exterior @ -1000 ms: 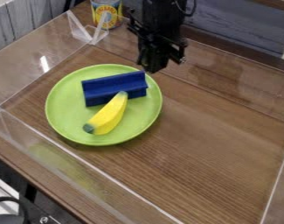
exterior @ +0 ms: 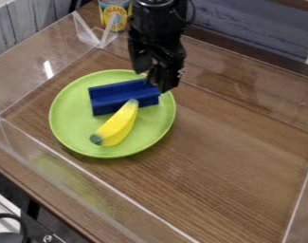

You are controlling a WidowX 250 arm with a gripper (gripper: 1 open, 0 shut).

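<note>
A green plate (exterior: 79, 113) lies on the wooden table, holding a dark blue block (exterior: 119, 93) with a yellow toy banana (exterior: 116, 122) in front of it. My black gripper (exterior: 156, 74) hangs at the plate's back right edge, just above the right end of the blue block. Its fingers look parted, with nothing visibly held; the dark fingers partly blend into each other.
A can (exterior: 113, 15) stands at the back left corner. Clear plastic lies along the left edge. The table (exterior: 222, 152) is bare to the right and front, bordered by walls at the back.
My gripper has moved down and to the left, toward the blue block's right end. The plate, block and banana are unmoved.
</note>
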